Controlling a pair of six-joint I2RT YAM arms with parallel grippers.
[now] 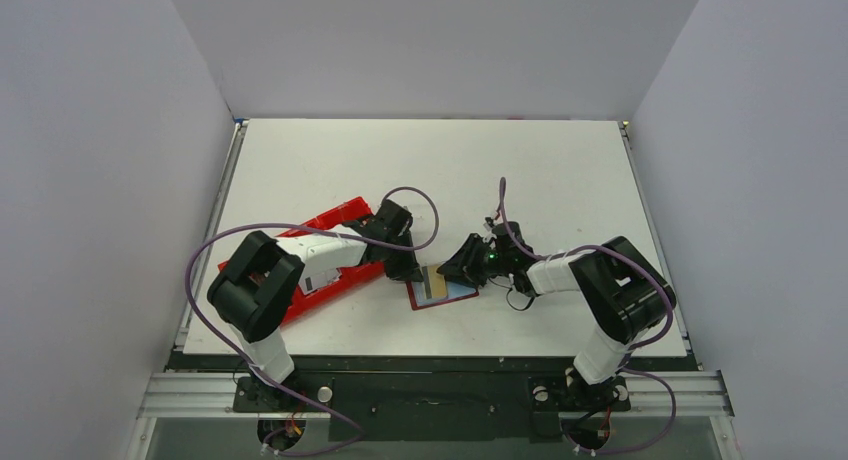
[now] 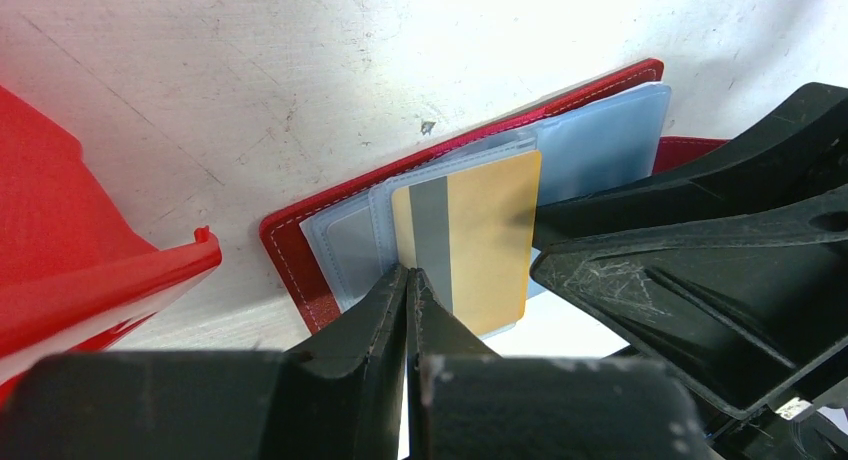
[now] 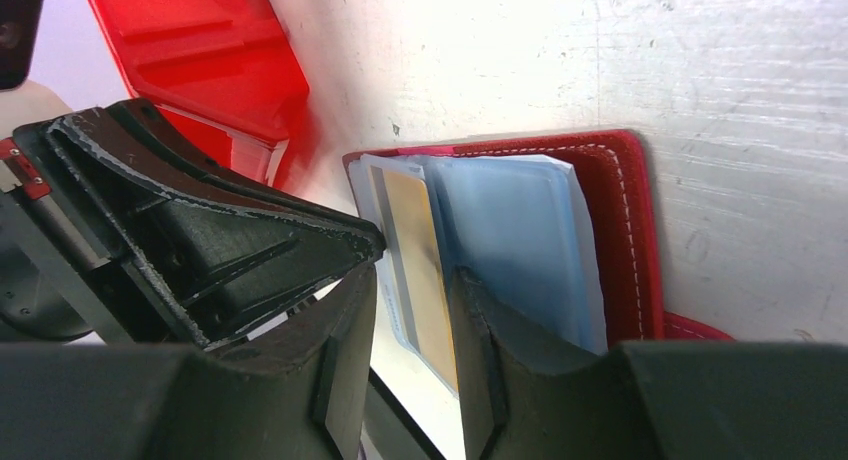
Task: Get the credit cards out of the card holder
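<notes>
A red card holder [image 2: 305, 270] with pale blue sleeves lies open on the table between my grippers. A gold card with a grey stripe sits at the front of the sleeves; in the right wrist view it [image 3: 420, 270] stands tilted. My left gripper is shut, its tips at the gold card's left edge, nothing visible between them. My right gripper is part open at the gold card, its fingertips either side of the card's near part; whether it grips the card is unclear.
A red tray [image 1: 330, 290] with compartments lies left of the card holder, under the left arm, close to it. The back and right of the white table [image 1: 550, 160] are clear.
</notes>
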